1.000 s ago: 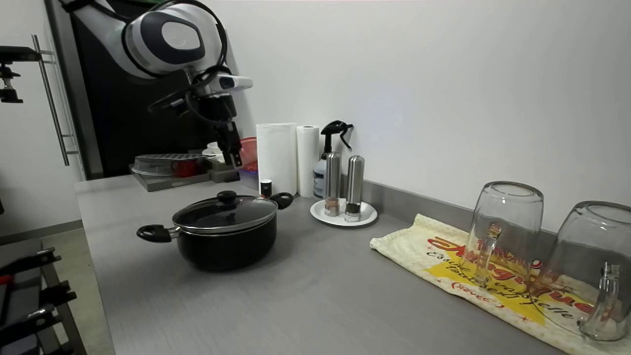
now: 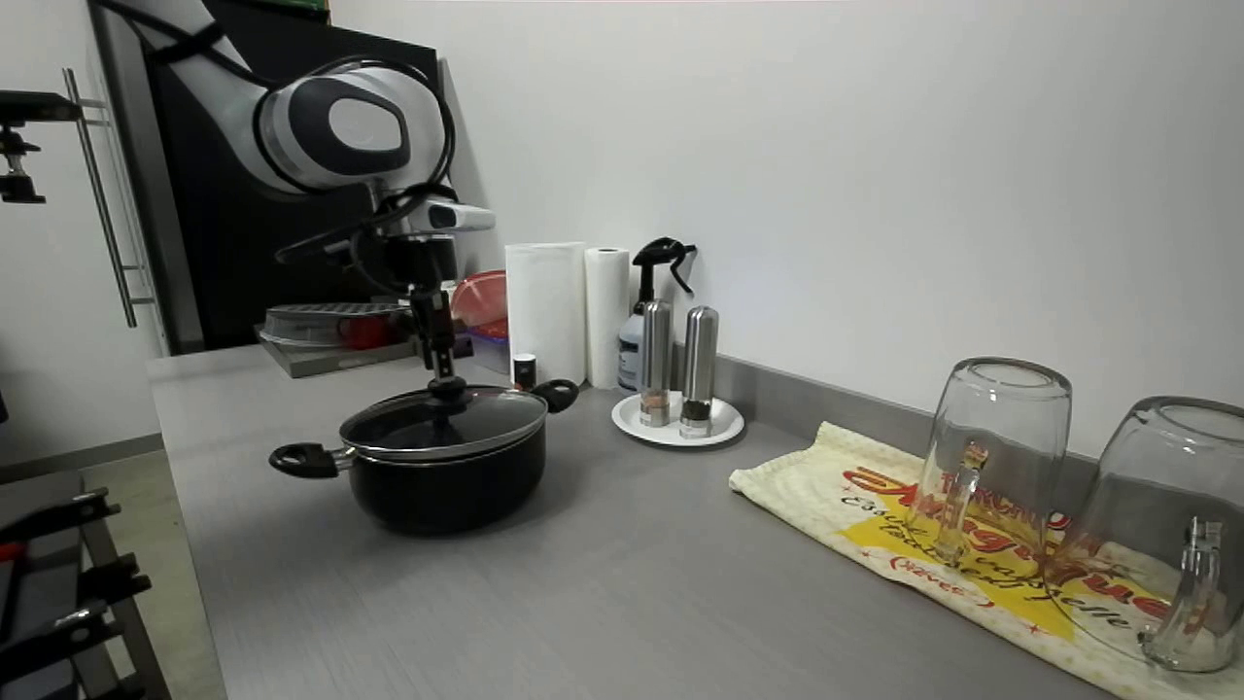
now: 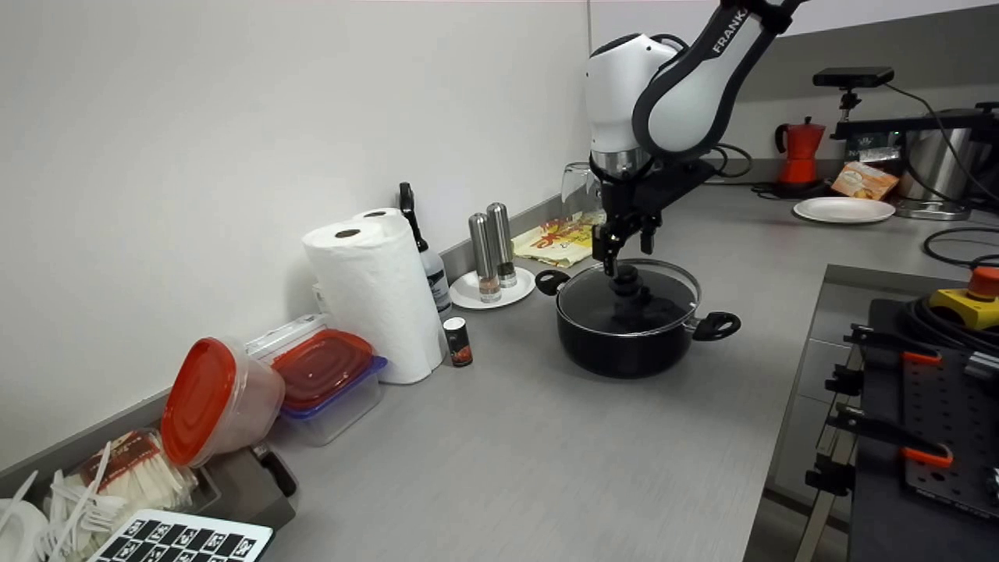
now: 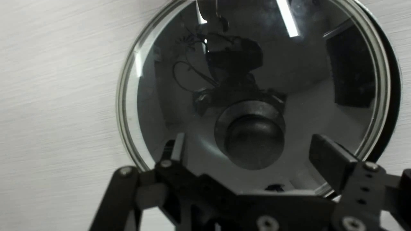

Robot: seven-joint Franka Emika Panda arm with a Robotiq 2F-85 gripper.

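A black two-handled pot (image 2: pixel 449 490) stands on the grey counter, covered by a glass lid (image 3: pixel 660 290) with a steel rim. The lid's round black knob (image 4: pixel 254 140) is at its centre. My gripper is open above the lid, its fingers (image 4: pixel 332 161) spread wide to either side of the knob in the wrist view. In exterior view 2 the gripper (image 3: pixel 625 257) points down with its tips close to knob height. Whether a finger touches the knob or the glass I cannot tell.
Behind the pot are paper towel rolls (image 2: pixel 545 309), a small dark shaker (image 3: pixel 458 342) and a white plate (image 2: pixel 677 431) bearing two steel mills. Upside-down glass mugs (image 2: pixel 991 467) rest on a cloth (image 2: pixel 840 513). The counter in front is clear.
The arm has come down and the gripper has straightened from a tilt, so its fingers now reach the lid's knob. Pot and lid have not moved.
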